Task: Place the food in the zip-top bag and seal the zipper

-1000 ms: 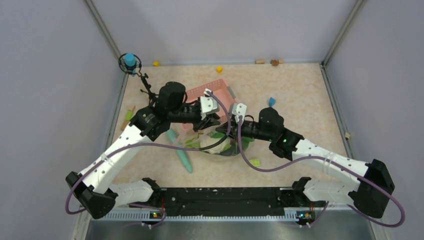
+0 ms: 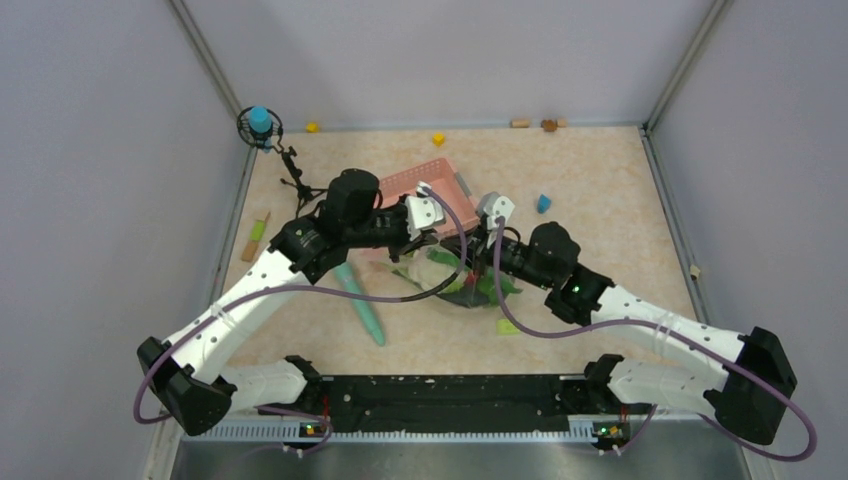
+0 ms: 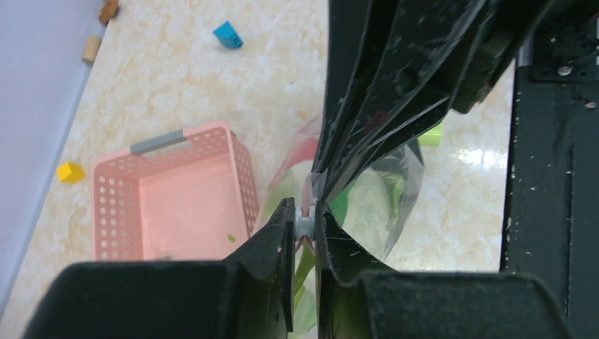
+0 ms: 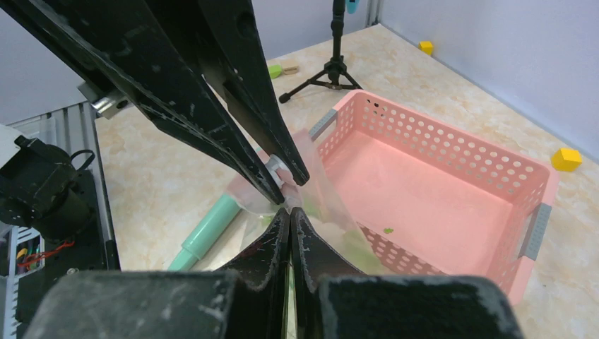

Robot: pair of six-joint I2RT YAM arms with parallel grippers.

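A clear zip top bag with green, white and red contents (image 2: 445,275) is held up at mid-table, in front of the pink basket. My left gripper is shut on the bag's zipper, around a small white piece, probably the slider. My right gripper is shut at the bag's top, just beside the left fingers; whether any film is between its fingertips is hard to tell. Both arms partly hide the bag in the top view.
The pink basket (image 2: 405,182) stands behind the bag. A teal cylinder (image 2: 365,310) lies to its left, a tripod (image 2: 300,185) at back left. A blue block (image 2: 543,204) and yellow block (image 2: 438,138) lie behind. The back right has a few small wooden pieces and the blue block on it.
Both grippers have shifted slightly to the right with the bag, the right arm more so. The bag's contents look shifted rightward too.
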